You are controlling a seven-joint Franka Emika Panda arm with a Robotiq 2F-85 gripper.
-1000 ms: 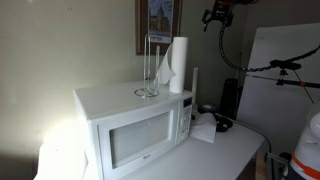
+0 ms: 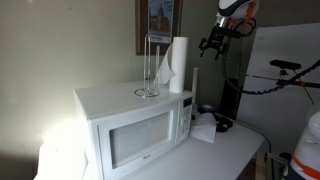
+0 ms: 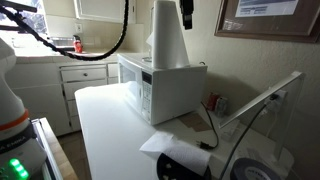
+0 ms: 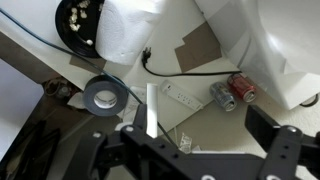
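High above the counter, my gripper (image 2: pixel 205 46) hangs to the right of the white microwave (image 2: pixel 140 138). In the wrist view the gripper is open, its dark fingers wide apart and nothing held between them. On top of the microwave are a white paper towel roll (image 2: pixel 179 65) and a wire stand (image 2: pixel 147 70). A white sheet (image 4: pixel 128 28) lies beside a black pan (image 4: pixel 66 32) containing small pale pieces. Two cans (image 4: pixel 222 96) stand near the microwave's edge, far below the gripper.
Below the gripper are a tape roll (image 4: pixel 105 96), a white power strip (image 4: pixel 182 98), black cables and an upright pale stick (image 4: pixel 152 110). The counter (image 3: pixel 105 130) in front of the microwave is clear. A framed picture (image 2: pixel 160 25) hangs on the wall.
In exterior view 1, my gripper has come down from near the top edge. The microwave, towel roll and other items there have stayed put.
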